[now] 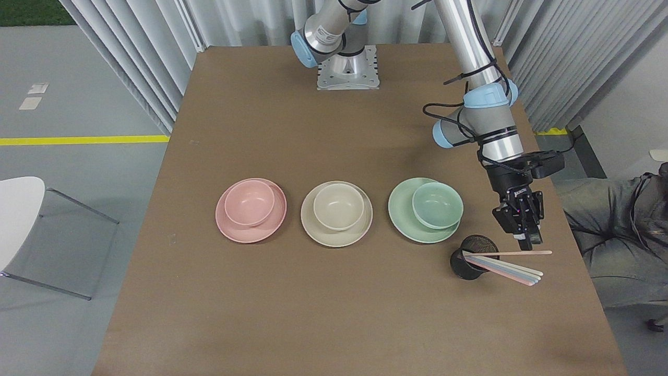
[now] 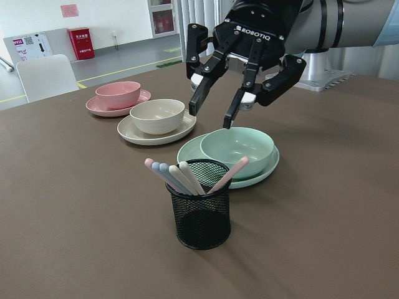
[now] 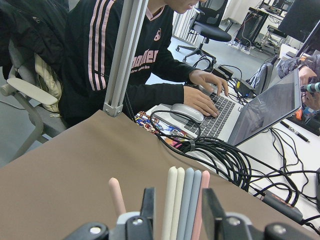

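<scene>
My gripper [image 2: 213, 113] is open just above a black mesh pen holder [image 2: 202, 221] of chopsticks; its fingertips slant outward toward the table's edge, with nothing seen held. A lone pink chopstick [image 2: 227, 174] leans to one side of the holder, beneath the fingers, and also shows left of them in the wrist view as a pink stick [image 3: 117, 195]. The grouped pink, blue and white chopsticks [image 1: 504, 269] lean out toward the right.
Pink [image 1: 249, 201], cream [image 1: 338, 204] and green [image 1: 436, 203] bowls sit on matching plates left of and behind the holder. The table's front is clear. A seated person with a laptop is beside the right edge.
</scene>
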